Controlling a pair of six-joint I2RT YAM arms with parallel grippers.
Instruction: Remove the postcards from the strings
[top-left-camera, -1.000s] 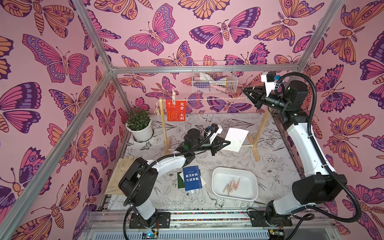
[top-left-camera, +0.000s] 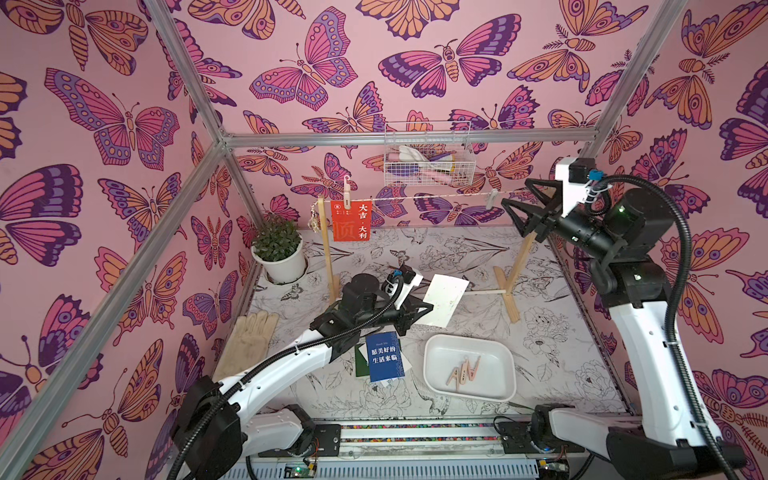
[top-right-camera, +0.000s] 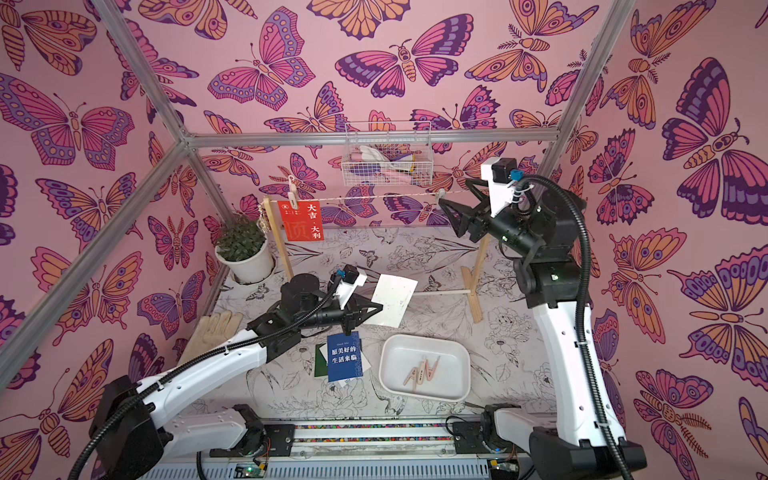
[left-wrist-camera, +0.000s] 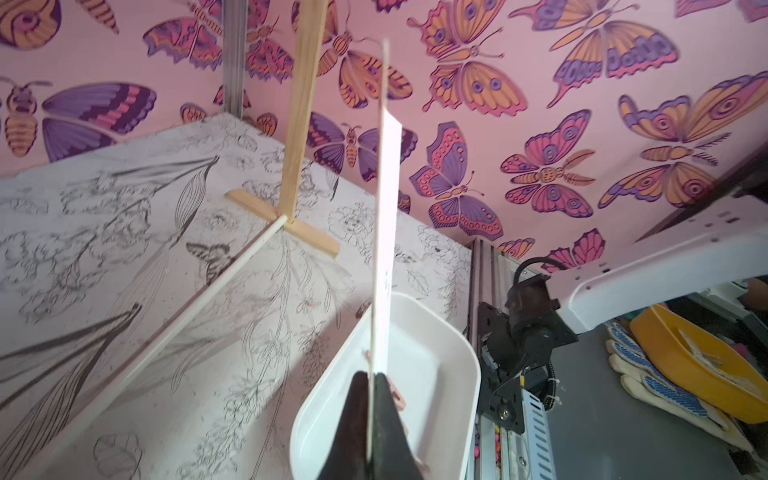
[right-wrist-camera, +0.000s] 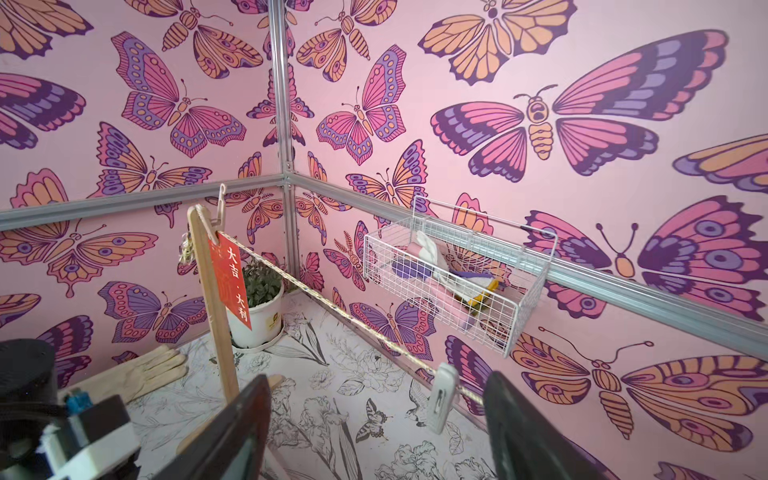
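Note:
A white postcard (top-left-camera: 446, 300) is pinched by its edge in my left gripper (top-left-camera: 424, 307), which is shut on it over the middle of the table. In the left wrist view the postcard (left-wrist-camera: 388, 208) stands edge-on between the fingers. A red postcard (top-left-camera: 350, 221) hangs from the left end of the string (top-left-camera: 424, 197), under a pink clothespin (top-left-camera: 347, 193). Toward the string's right end hangs a pale clip (right-wrist-camera: 442, 397). My right gripper is open in front of that clip, apart from it, with nothing between its fingers.
A blue postcard (top-left-camera: 385, 357) tops a small pile at the front. To its right, a white tray (top-left-camera: 429, 352) holds several clothespins (top-left-camera: 463, 373). Wooden posts (top-left-camera: 520, 260) carry the string. A potted plant (top-left-camera: 279, 248) and gloves (top-left-camera: 247, 344) occupy the left side.
The left gripper has drawn toward the front left, carrying the white postcard. My right arm has shifted and backed off to the right, leaving the pale clip in view on the string.

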